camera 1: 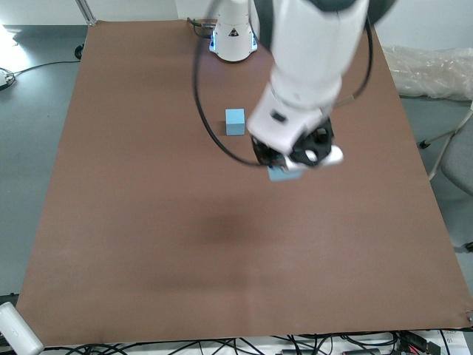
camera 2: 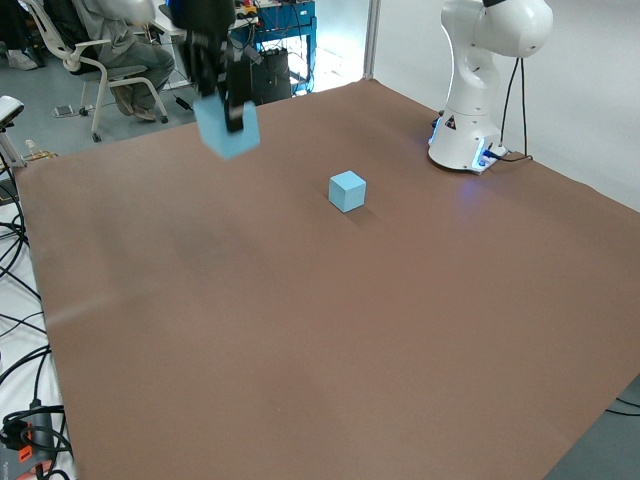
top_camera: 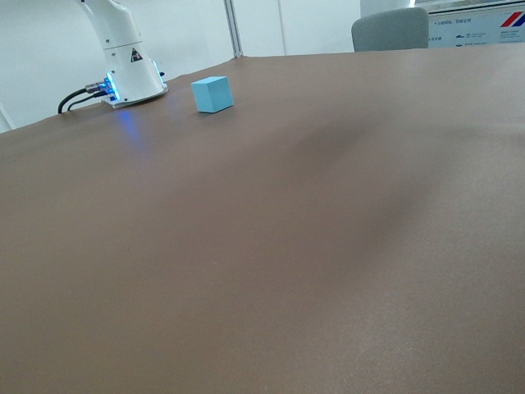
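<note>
My gripper (camera 2: 222, 110) hangs above the brown table, shut on a light blue cube (camera 2: 218, 135) in the right view; in the left view the same held cube (camera 1: 285, 174) peeks out beneath the wrist. A second light blue cube (camera 1: 235, 121) rests on the table (camera 1: 185, 222), up and left of the gripper in the left view. It also shows in the top view (top_camera: 212, 93) and the right view (camera 2: 347, 191). The gripper and held cube are not visible in the top view.
My own white arm's base (camera 2: 462, 145) stands at the table's edge beyond the resting cube. Cables (camera 2: 35, 430) crowd along one edge, outside the tabletop. A grey chair (camera 1: 462, 155) stands beside the table. Most of the tabletop is bare.
</note>
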